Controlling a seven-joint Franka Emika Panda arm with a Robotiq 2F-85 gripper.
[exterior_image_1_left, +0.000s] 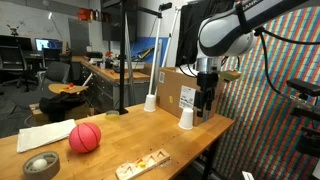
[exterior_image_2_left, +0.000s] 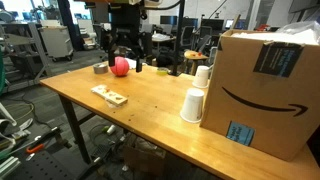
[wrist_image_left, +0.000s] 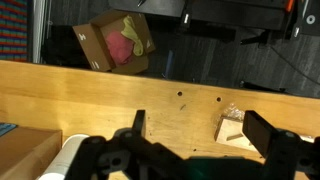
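My gripper stands open, its two black fingers wide apart in the wrist view with bare wooden tabletop between them. In exterior view 2 the gripper (exterior_image_2_left: 122, 57) hangs above the front edge of the table, clear of everything on it. A white cup (exterior_image_2_left: 192, 105) stands on the table beside the large cardboard box; the same cup (wrist_image_left: 66, 156) is partly cut off at the wrist view's lower left. A small pale wooden block piece (exterior_image_2_left: 109, 96) lies on the table, and part of this piece (wrist_image_left: 236, 132) shows near the right finger.
A red ball (exterior_image_1_left: 84, 137), tape roll (exterior_image_1_left: 41, 165) and white cloth or paper (exterior_image_1_left: 46, 135) lie toward one end. The Amazon carton (exterior_image_2_left: 262, 95) blocks the other end. A second white cup (exterior_image_1_left: 150, 103) stands farther back. An open box (wrist_image_left: 108, 42) sits below the table edge.
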